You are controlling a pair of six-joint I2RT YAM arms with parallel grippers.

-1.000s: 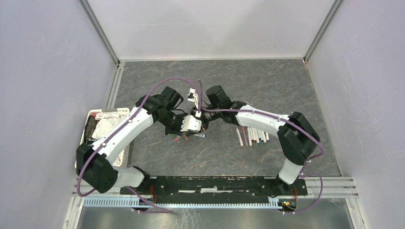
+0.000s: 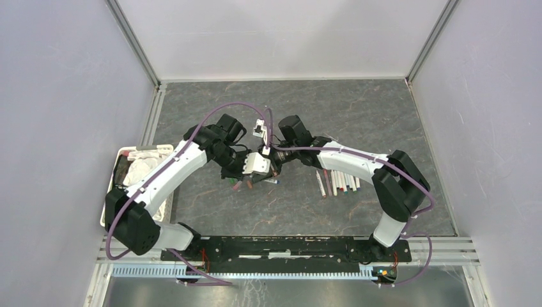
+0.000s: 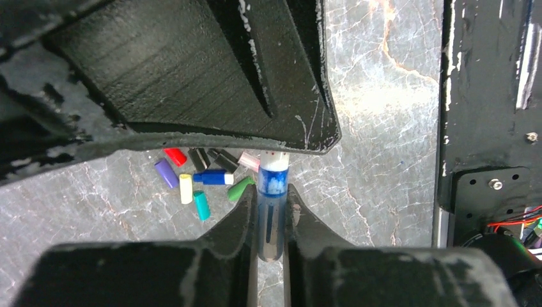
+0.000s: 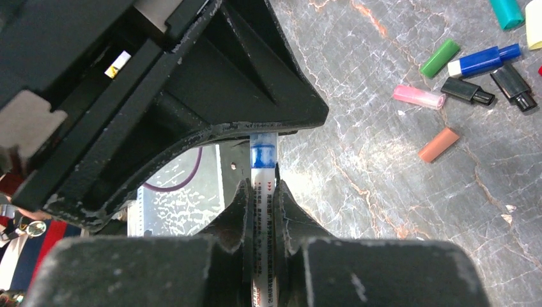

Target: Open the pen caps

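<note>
Both grippers meet over the table's centre. In the right wrist view, a white pen with a blue band (image 4: 264, 211) stands in my right gripper, which is shut on it. The pen's upper end runs under my left gripper's black body. In the left wrist view, the pen's translucent blue end (image 3: 272, 211) lies between the fingertips of my left gripper; whether these grip it or stand slightly apart is unclear. Loose caps lie below on the table, among them green (image 4: 440, 57), pink (image 4: 417, 96) and brown (image 4: 438, 144).
A row of pens (image 2: 335, 185) lies on the table to the right. A white basket (image 2: 105, 208) with cloths stands at the left. The table's back and front middle (image 2: 287, 214) are clear.
Both arms have shifted only slightly at the centre; my left gripper sits a little to the right of where it was.
</note>
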